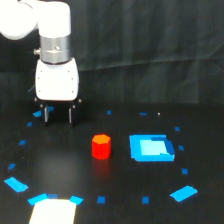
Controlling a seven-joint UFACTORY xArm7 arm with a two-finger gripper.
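Note:
A red block [101,147], roughly hexagonal in outline, rests on the dark table near the middle of the view. To its right is a flat blue piece [152,148] with a whitish rectangle in its centre; whether it is a tray or a marked area, I cannot tell. My gripper [58,116] points down from the white arm at the upper left, behind and to the left of the red block. Its dark fingers stand apart, with nothing visible between them.
Blue tape strips [183,193] and small blue squares mark the black table. A bright whitish square [52,212] is cut off at the bottom left edge. Dark curtain hangs behind. Table between gripper and red block looks clear.

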